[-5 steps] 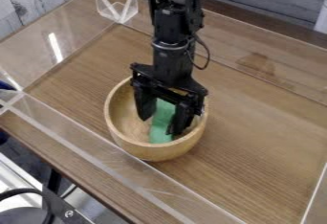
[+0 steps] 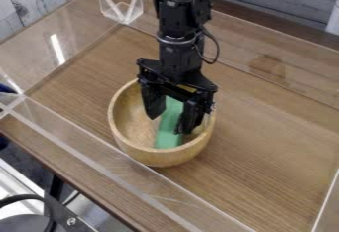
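Note:
My black gripper [image 2: 176,99] reaches down into a tan round bowl [image 2: 133,127] in the middle of the camera view, its fingers spread open around a green elongated object [image 2: 169,129] lying in the bowl. The top of the green object is partly hidden by the gripper; whether the fingers touch it cannot be made out.
The wooden table [image 2: 259,167] is clear to the left and right of the bowl. A clear plastic container [image 2: 122,3] stands at the back left. Black hardware and cables sit at the lower left edge.
The arm and gripper have shifted very slightly, with the fingers a little differently placed over the bowl. The bowl and green object look the same.

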